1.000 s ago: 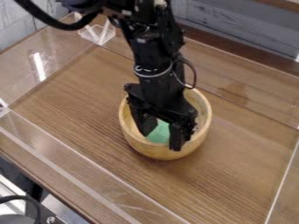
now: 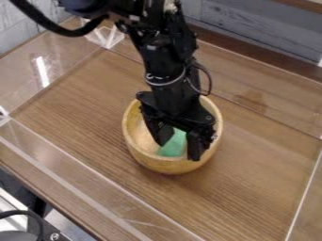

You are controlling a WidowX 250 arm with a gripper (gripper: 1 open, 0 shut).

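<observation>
A round tan bowl (image 2: 157, 162) sits on the wooden table in the middle of the camera view. My black gripper (image 2: 175, 136) reaches down into it from above, its fingers apart over a green object (image 2: 171, 147) lying in the bowl. The gripper stands open; its body hides part of the bowl and of the green object, so contact between them cannot be told.
The wooden tabletop (image 2: 251, 188) is clear to the left and right of the bowl. A pale wall runs along the back. At the lower left is the table's edge, with dark cables below it.
The bowl has shifted slightly to the left since about a second ago. The green object still lies in the bowl.
</observation>
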